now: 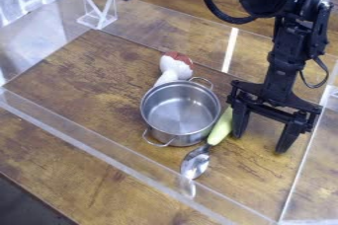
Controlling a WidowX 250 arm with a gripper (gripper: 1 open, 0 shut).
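My gripper is lowered at the right, its fingers apart near the table, just right of a pale green elongated vegetable. That vegetable lies against the right side of a steel two-handled pot. A metal spoon lies below them. A white object with a red end rests behind the pot, partly hidden by it. Nothing sits between the fingers.
The wooden table is clear on the left. Clear plastic edging borders the work area, and a clear plastic bracket stands at the back left.
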